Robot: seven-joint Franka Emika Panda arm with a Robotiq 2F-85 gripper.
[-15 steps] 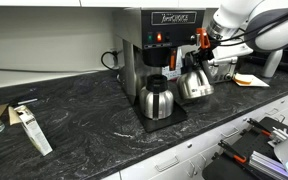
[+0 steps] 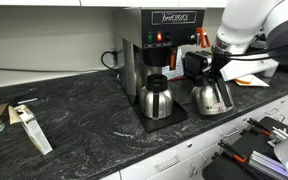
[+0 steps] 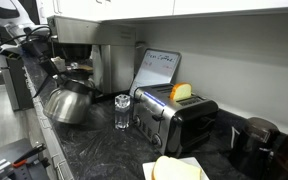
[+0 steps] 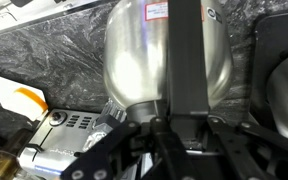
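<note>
A steel coffee pot [image 2: 213,98] leans at a tilt to the right of the coffee machine, by the counter's front edge. My gripper [image 2: 220,72] is shut on its black handle [image 4: 187,60], which runs up the middle of the wrist view. The pot's shiny body [image 4: 129,65] shows behind that handle. From the other side, the pot [image 3: 69,102] appears at the left end of the counter; whether its base touches the counter, I cannot tell. The gripper's fingertips are mostly hidden behind the handle and dark gripper parts.
The coffee machine [image 2: 164,40] stands left of the held pot, with a second steel pot [image 2: 156,98] on its base. Beyond are a toaster [image 3: 174,115], a small glass jar [image 3: 122,111] and bread [image 3: 174,169]. The counter's left side [image 2: 79,110] is mostly clear.
In exterior view 1, the gripper and the held pot have shifted right and somewhat lower, away from the coffee machine. The second pot has stayed put.
</note>
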